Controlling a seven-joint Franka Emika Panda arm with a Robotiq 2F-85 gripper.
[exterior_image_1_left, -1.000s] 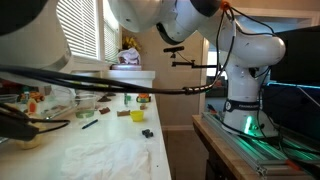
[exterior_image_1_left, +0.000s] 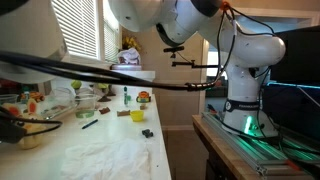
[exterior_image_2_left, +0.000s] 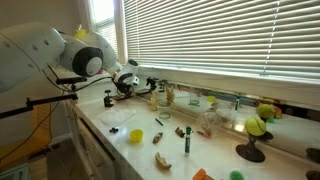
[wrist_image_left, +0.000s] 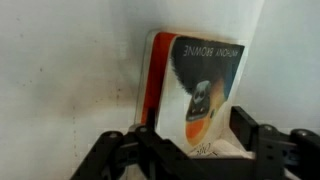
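A book (wrist_image_left: 205, 85) with a red spine, a dark upper cover and the words "ANTHONY BROWNE" fills the middle of the wrist view. It appears to lie or lean against a pale surface. Across the bottom of that view, the two dark fingers of my gripper stand apart. The left one overlaps the spine side of the book's near end, and the right one is close by its other side. Whether either touches the book cannot be made out. In the second exterior view the gripper (exterior_image_2_left: 109, 98) is small, at the far left end of the counter.
A white cloth (exterior_image_1_left: 106, 160) lies flat on the counter. Nearby are a yellow cup (exterior_image_1_left: 137, 116) and small dark items (exterior_image_1_left: 147, 133). Tennis balls on dark stands and clear containers line the back by the window. A curved tan object (exterior_image_2_left: 162, 161) lies on the near counter.
At the left edge of the first exterior view, the dark end of the arm has shifted slightly. The cable loop hanging across has moved a little too. Objects on the counter look unmoved.
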